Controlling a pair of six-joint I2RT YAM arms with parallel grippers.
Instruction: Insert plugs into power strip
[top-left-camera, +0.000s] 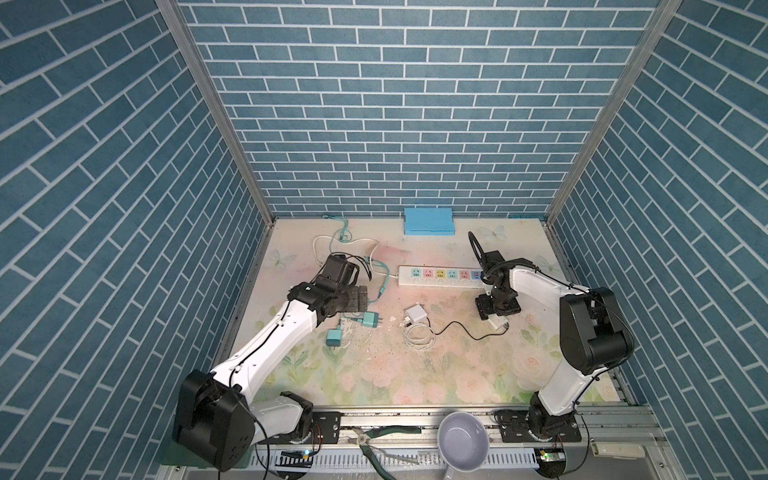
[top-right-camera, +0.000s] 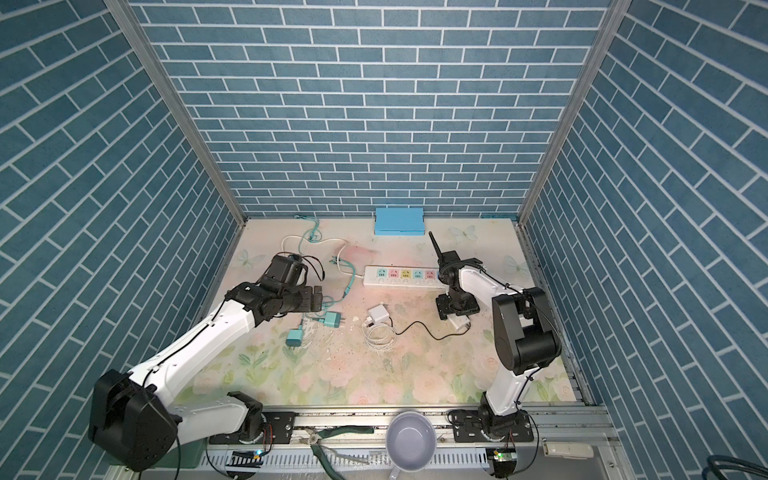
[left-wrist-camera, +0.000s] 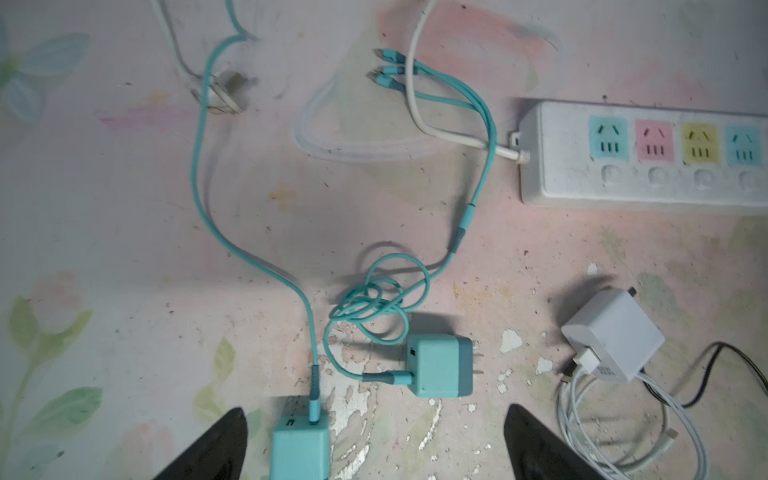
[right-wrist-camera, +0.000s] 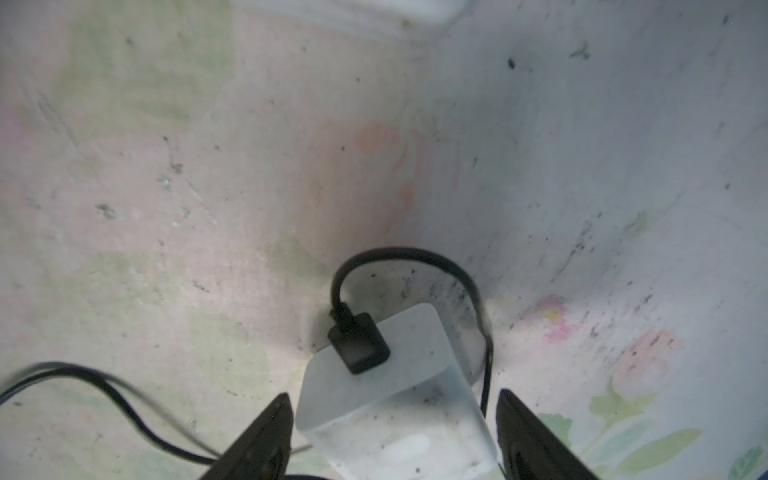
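Observation:
A white power strip (top-left-camera: 436, 276) with coloured sockets lies across the middle back. My right gripper is part open above a white adapter (right-wrist-camera: 400, 416) with a black cable plugged in; in the wrist view its fingers flank the adapter, and whether they touch is unclear. My left gripper stands open and empty above two teal adapters (left-wrist-camera: 439, 365) with teal cables. Another white adapter (left-wrist-camera: 612, 332) with a coiled white cable lies between the arms, in front of the strip.
A blue box (top-left-camera: 429, 221) sits against the back wall. Cables spread over the left and middle of the table (top-left-camera: 528, 368); the front of it is mostly clear. A lavender pan (top-left-camera: 462, 440) rests beyond the front edge.

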